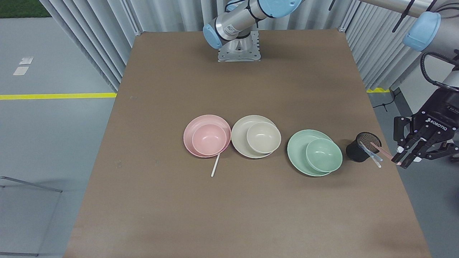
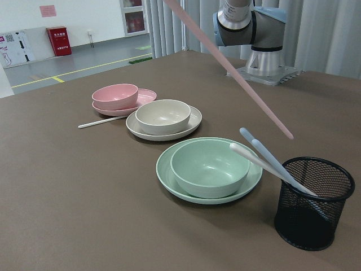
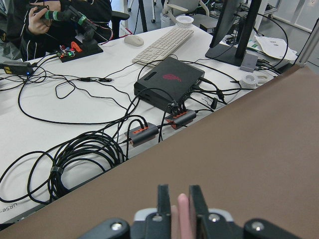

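My gripper [image 1: 406, 157] is at the table's right edge, beside the black mesh cup [image 1: 357, 152], shut on a pink utensil [image 3: 184, 214]; the pink stick [image 2: 242, 79] crosses high over the cup's side of the left view. The cup holds pale blue and white utensils [image 2: 265, 152]. A pink bowl [image 1: 208, 139] on a pink plate, a cream bowl [image 1: 263, 137] on a cream plate and a green bowl [image 1: 323, 154] on a green plate stand in a row. A white stick [image 1: 215, 165] lies by the pink plate.
The brown table [image 1: 241, 206] is clear in front of and behind the dishes. A white desk [image 3: 70, 104] with cables, a keyboard, a monitor and a person at it adjoins in the wrist view. The robot base [image 1: 239, 53] is at the back.
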